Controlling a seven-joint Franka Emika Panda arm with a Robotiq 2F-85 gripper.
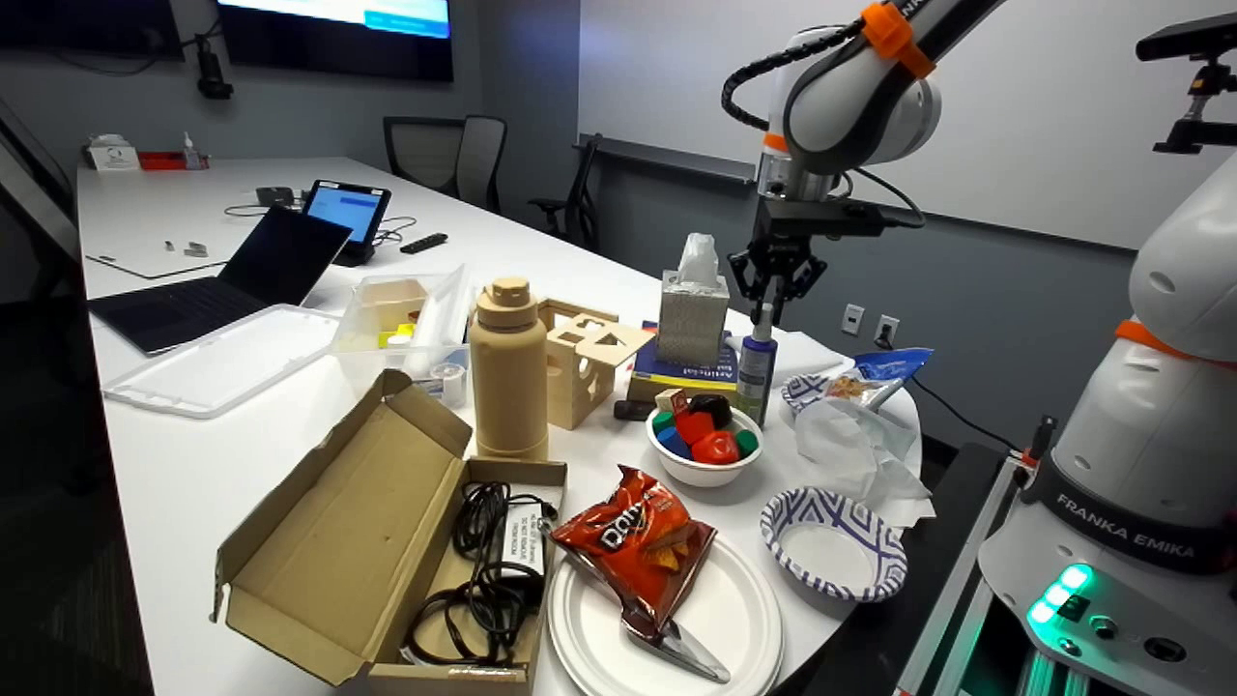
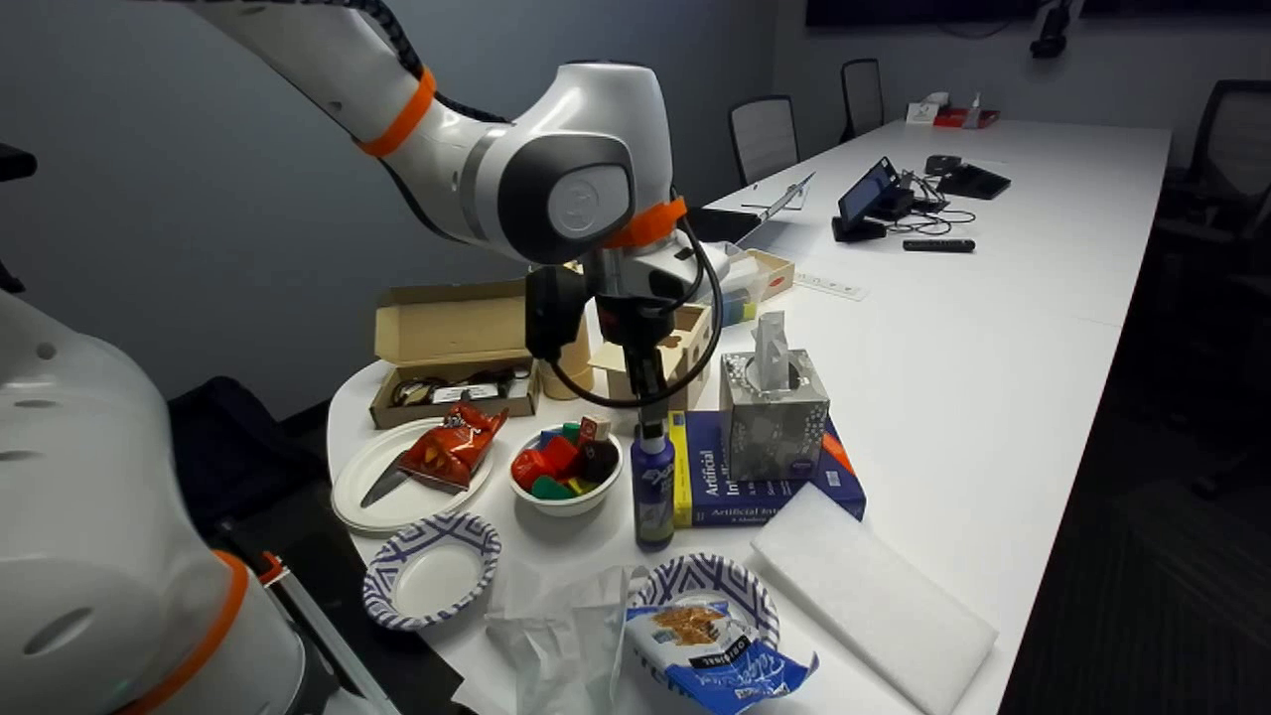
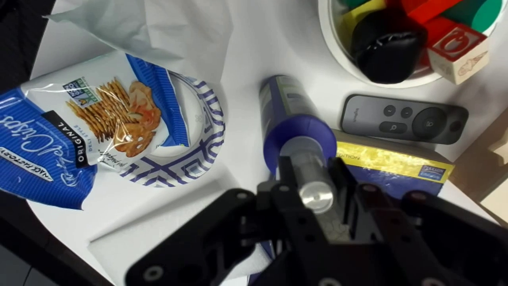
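A purple spray bottle [image 1: 756,369] with a clear cap stands on the table beside the white bowl. My gripper [image 1: 766,315] comes down from above, shut on the bottle's cap. From the wrist view, the black fingers [image 3: 351,190] lie on either side of the clear cap [image 3: 312,178], and the bottle's purple body [image 3: 288,102] leans away below. In the second exterior view the bottle [image 2: 652,491] looks upright under the gripper [image 2: 650,423], its base on or close to the table.
Close by are a bowl of colored blocks [image 2: 562,506], a blue book [image 2: 727,500] bearing a tissue box [image 2: 775,417], and a remote [image 3: 405,119]. A blue chip bag [image 2: 715,655] lies on a patterned bowl. Farther off are a Doritos bag [image 1: 644,539] and an open cardboard box [image 1: 348,522].
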